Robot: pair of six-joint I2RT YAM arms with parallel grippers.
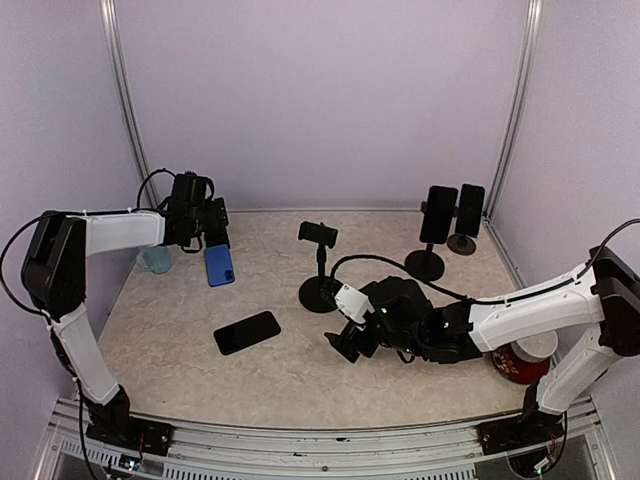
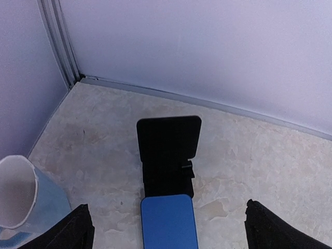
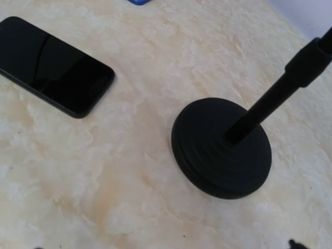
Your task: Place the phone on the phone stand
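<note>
My left gripper [image 1: 200, 225] is open above the back left, over a black folding phone stand [image 2: 167, 140] with a blue phone [image 1: 219, 265] lying flat in front of it; nothing is between its fingers. A black phone [image 1: 247, 332] lies flat at the front left, also in the right wrist view [image 3: 54, 67]. My right gripper [image 1: 345, 340] hangs open near the round-based black phone stand [image 1: 314, 295], whose top holder is empty in the top view and whose base [image 3: 207, 155] fills much of the right wrist view.
A light blue mug [image 2: 49, 205] stands left of the folding stand. Two stands carrying dark phones [image 1: 439, 212] are at the back right. A red container [image 1: 518, 368] sits at the right front. The front middle of the table is mostly clear.
</note>
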